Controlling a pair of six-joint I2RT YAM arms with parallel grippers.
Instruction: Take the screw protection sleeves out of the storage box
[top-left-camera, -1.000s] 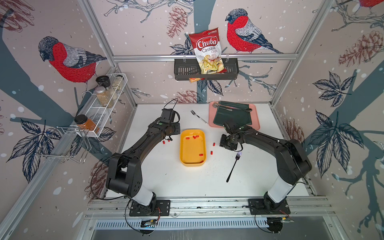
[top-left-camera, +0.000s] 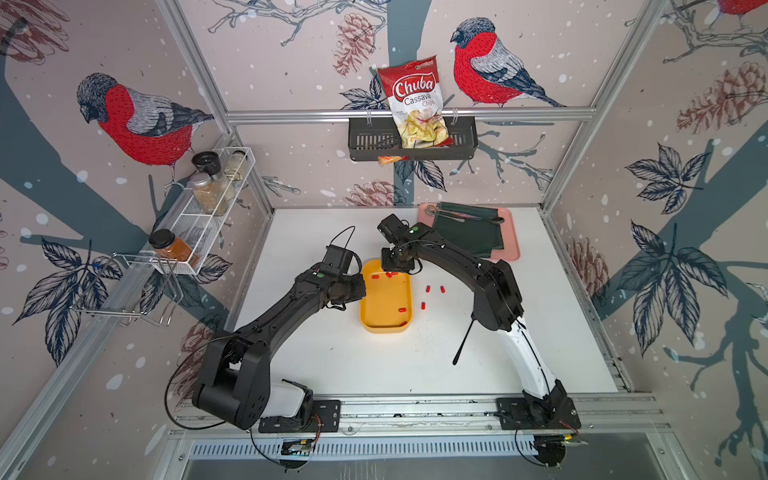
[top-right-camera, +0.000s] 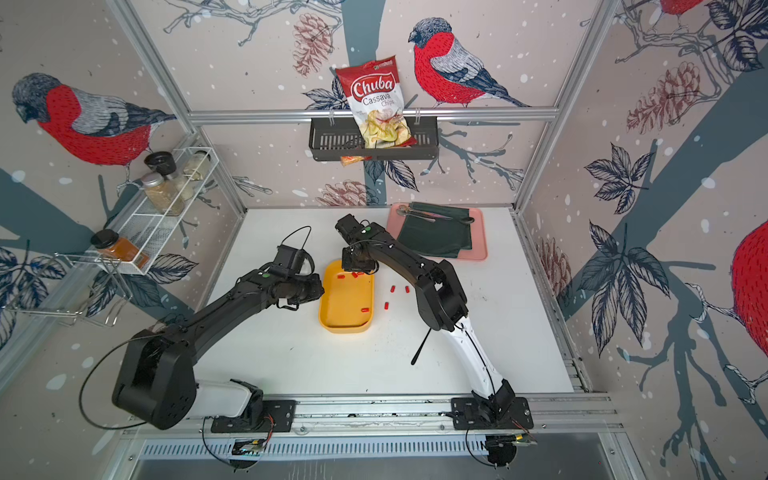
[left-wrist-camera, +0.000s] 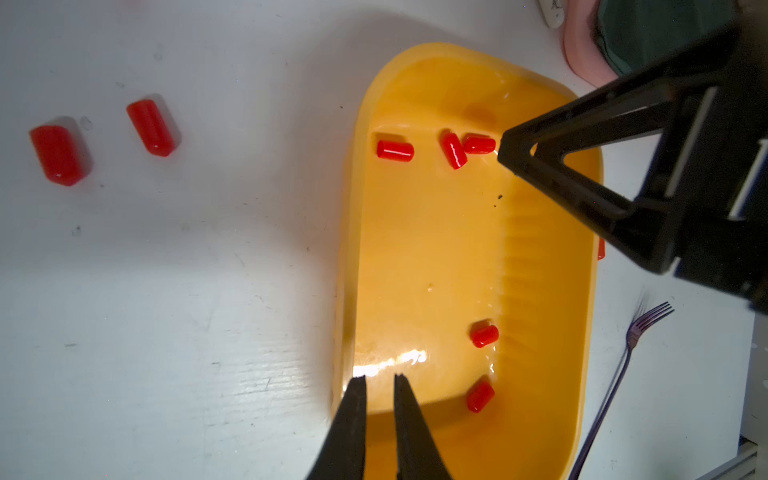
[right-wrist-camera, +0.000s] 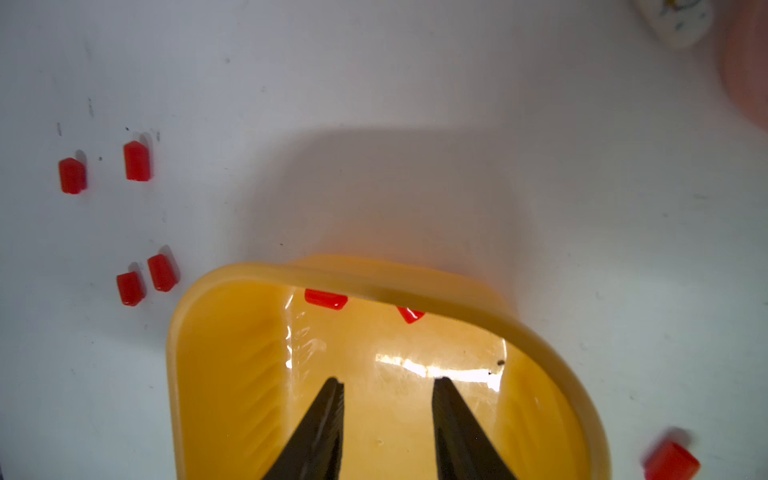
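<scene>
The yellow storage box (top-left-camera: 385, 304) holds several red screw protection sleeves (left-wrist-camera: 454, 151), grouped at one end and along the other; more loose red sleeves (left-wrist-camera: 149, 125) lie outside on the table. My left gripper hangs over the box's side, fingertips a little apart with nothing visible between them; in the top left view it is at the box's left. My right gripper hovers over the far end of the box, open, the sleeves there (right-wrist-camera: 325, 298) beyond its fingertips.
A pink board (top-left-camera: 509, 232) with a dark cloth and utensils sits at the back right. A dark fork (left-wrist-camera: 612, 384) lies right of the box. A wire rack with jars is at left, and a basket with chips hangs on the back rail.
My right gripper has swung leftward and up from the right of the box to over its far end. My left gripper has come down toward the box's left side.
</scene>
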